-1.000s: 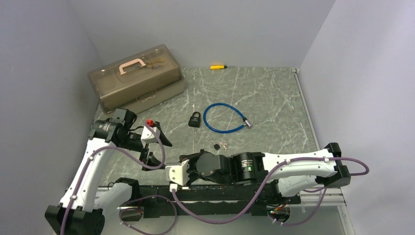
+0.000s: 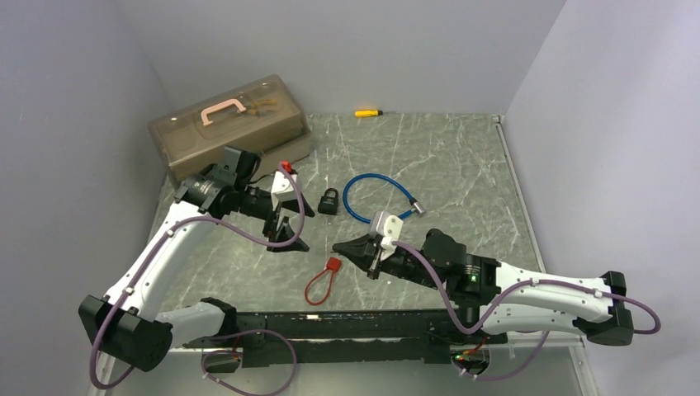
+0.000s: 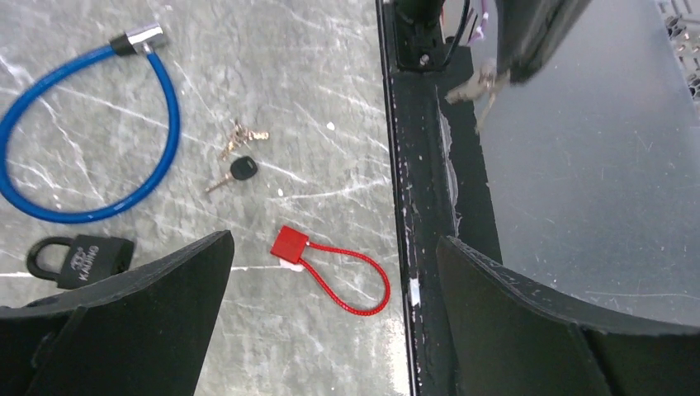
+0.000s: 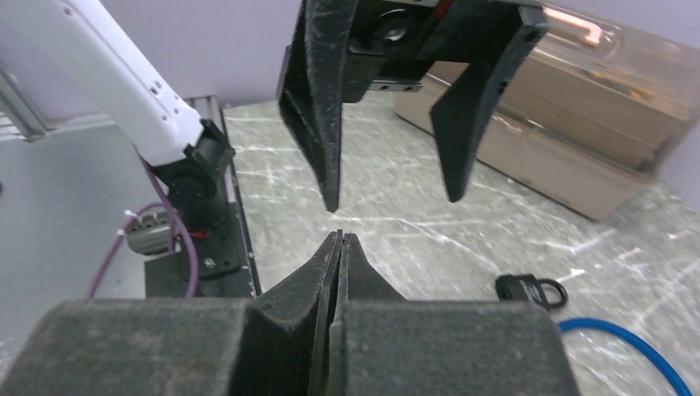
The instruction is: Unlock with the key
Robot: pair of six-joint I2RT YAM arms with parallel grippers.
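Note:
My left gripper [image 2: 309, 230] stands open above the grey surface, nothing between its fingers. Shut, my right gripper [image 2: 336, 247] points toward it from the right. In the left wrist view, a blurred tan scrap shows by the right gripper's dark fingertip [image 3: 528, 70]; what it is, I cannot tell. A black-headed key [image 3: 243, 168] lies flat beside a small bunch of metal keys [image 3: 243, 136]; the right arm hides both in the top view. The black padlock [image 2: 328, 202], a red cable lock [image 2: 333, 265] and a blue cable lock [image 2: 353, 178] lie apart on the surface.
A translucent brown toolbox [image 2: 186, 136] fills the back left corner. At the back wall lies a yellow screwdriver [image 2: 368, 113]. Grey walls stand at the back and both sides, and a black rail [image 2: 355, 322] runs along the front. The right half is mostly clear.
Both grippers have moved away from the front edge; the right one also shifted right, uncovering the red lock and covering the loose keys. The left one moved right and stays open.

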